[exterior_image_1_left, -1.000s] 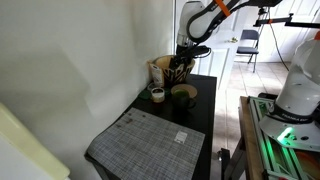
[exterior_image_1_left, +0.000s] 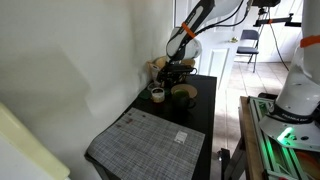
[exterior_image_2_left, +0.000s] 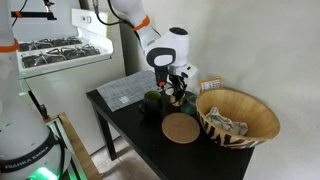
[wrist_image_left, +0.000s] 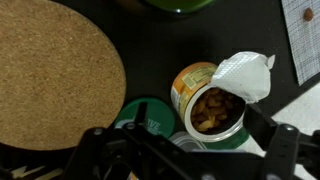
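My gripper stands open, its two dark fingers (wrist_image_left: 150, 150) spread to either side of an open can (wrist_image_left: 184, 88) in the wrist view. The can has an orange and white label, a peeled-back foil lid and brown pieces, perhaps nuts, inside. In exterior view 2, the white gripper body points down over the far middle of the black table, its lower end close above the small items there. Exterior view 1 shows the gripper (exterior_image_1_left: 178, 70) low near the basket. No object shows held; whether the fingers touch the can I cannot tell.
A round cork mat (exterior_image_2_left: 181, 128) lies beside the can, with a green lid (wrist_image_left: 158, 116) between them. A dark green pot (exterior_image_2_left: 152, 103) stands close by. A large wooden basket (exterior_image_2_left: 242, 115) with cloth inside sits at the table's end. A grey mat (exterior_image_1_left: 150, 145) covers the opposite end.
In exterior view 1, my gripper has come down and slightly left, from above the basket to low over the things beside it. The table objects appear unmoved.
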